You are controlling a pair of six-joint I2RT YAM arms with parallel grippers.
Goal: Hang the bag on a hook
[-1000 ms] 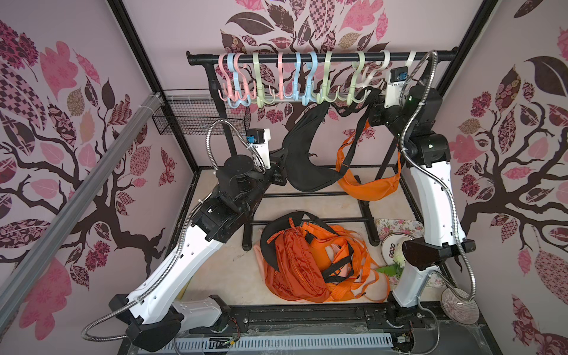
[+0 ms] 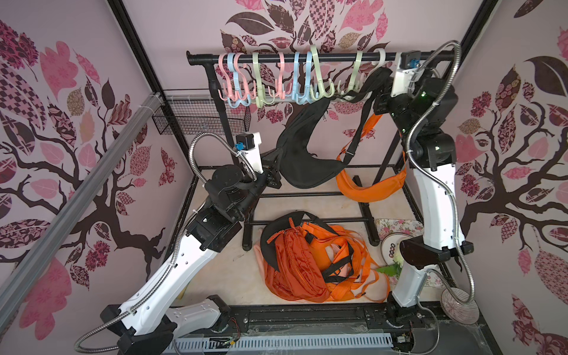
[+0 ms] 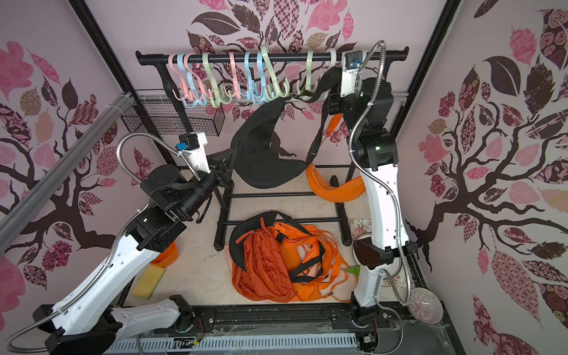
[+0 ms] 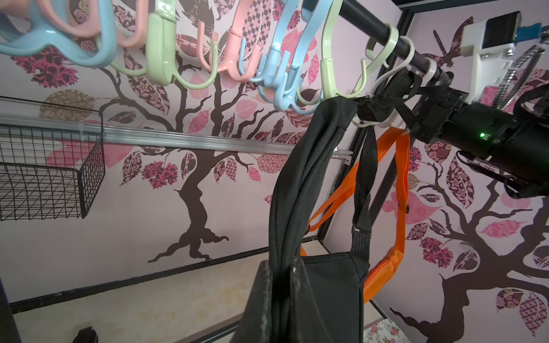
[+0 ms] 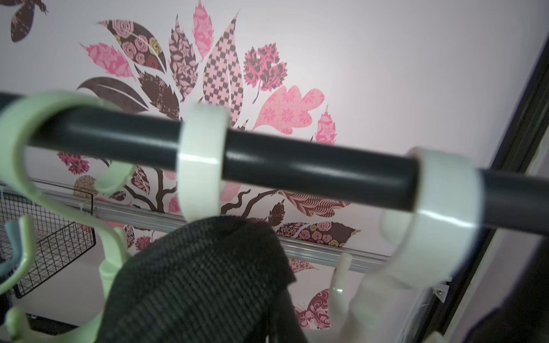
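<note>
The black bag [image 2: 304, 159] hangs stretched between my two grippers, below the rail. My left gripper is shut on its black fabric at the left side. My right gripper [image 2: 383, 101], up by the rail, is shut on the bag's black strap [image 5: 200, 280], which bunches up in front of a white hook [image 5: 201, 163] in the right wrist view. In the left wrist view, the bag's upper corner [image 4: 337, 111] lies against a green hook [image 4: 328, 68]. Whether any hook bears the bag cannot be told; the strap hides that spot.
An orange bag [image 2: 372, 190] hangs close behind at the right. Pink, blue and green hooks line the black rail [image 2: 266, 58] on the left. On the floor lies an orange-red backpack [image 2: 295, 266]. A wire basket [image 2: 201, 115] is at the back left.
My right gripper has risen and moved right, taking the strap up towards the rail. My left gripper has shifted slightly left. Some green and white hooks have moved or tilted along the rail.
</note>
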